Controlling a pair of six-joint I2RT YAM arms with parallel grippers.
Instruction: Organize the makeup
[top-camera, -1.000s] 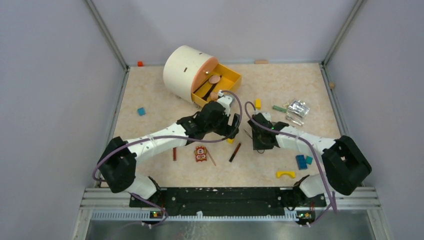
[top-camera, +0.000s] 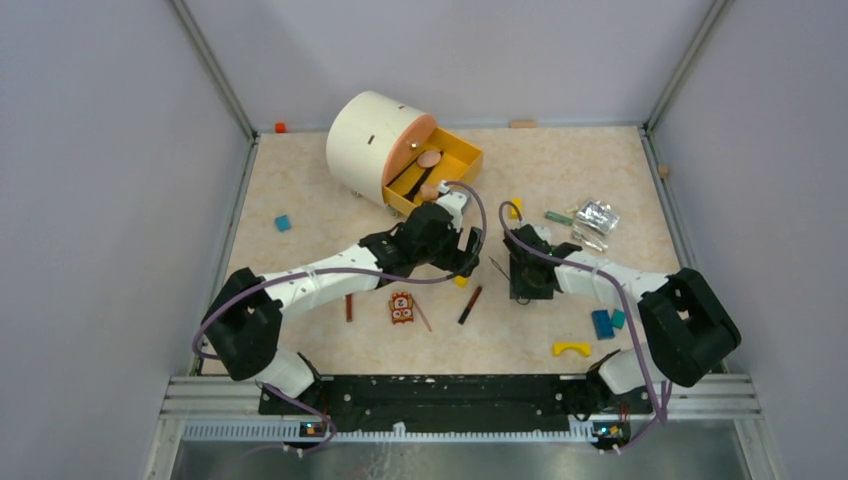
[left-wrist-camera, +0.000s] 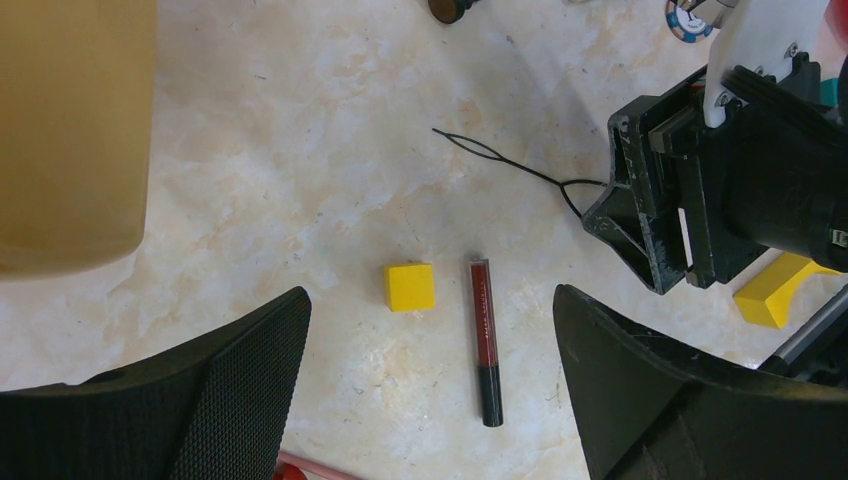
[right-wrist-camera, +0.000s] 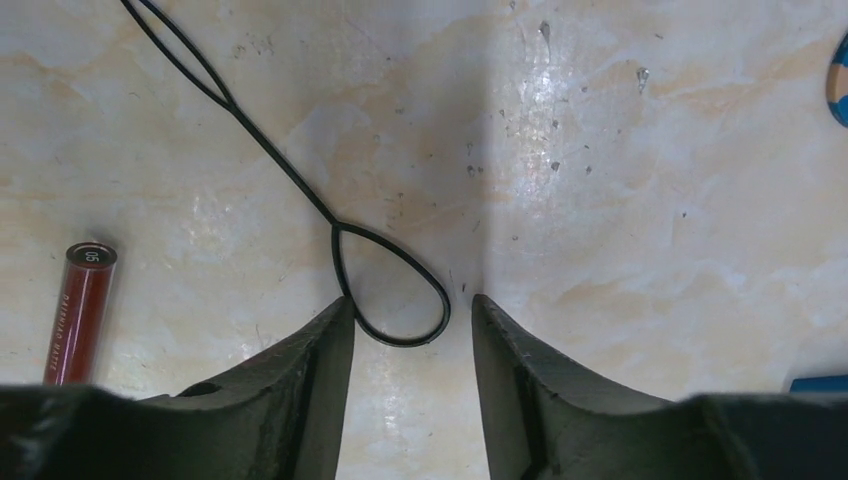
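Note:
In the right wrist view my right gripper is low over a thin black looped cord (right-wrist-camera: 280, 160), fingers parted around the loop at its near end; whether it touches the cord is unclear. A dark-red makeup pencil lies to its left, also seen in the left wrist view (left-wrist-camera: 485, 320). My left gripper hangs open over the table beside that pencil and a yellow cube (left-wrist-camera: 409, 287), nothing between its fingers. In the top view the open yellow drawer (top-camera: 465, 150) of the white cylindrical organizer (top-camera: 360, 140) holds brushes.
A silver pouch (top-camera: 598, 215) and small items lie at the right rear. Blue (top-camera: 602, 324) and yellow (top-camera: 571, 349) blocks lie near the right arm's base. An owl-shaped item (top-camera: 402, 308) is at front centre. The left part of the table is mostly clear.
The right arm has shifted slightly about the same spot over the cord, a little toward the front and right. The left arm is practically still.

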